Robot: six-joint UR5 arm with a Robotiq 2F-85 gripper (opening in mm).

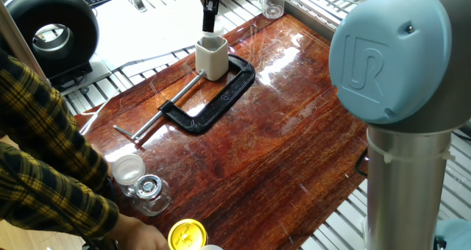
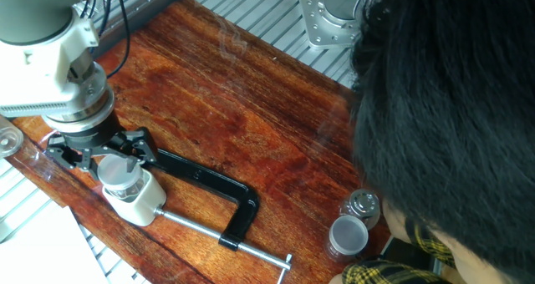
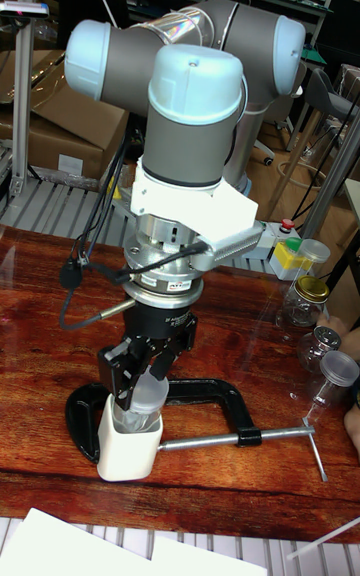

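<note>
A clear jar with a whitish translucent lid sits upright in a white square holder. The same holder stands near the table's far edge in exterior view 1, held in a black C-clamp with a long screw. My gripper points down right over the jar, its black fingers at either side of the lid. Whether the fingers press on the lid or stand just clear of it does not show. The jar's lower part is hidden inside the holder.
Near a person's arm stand a jar with a whitish lid, one with a silver lid and one with a yellow lid. A glass mug is at the far edge. The table's middle is clear.
</note>
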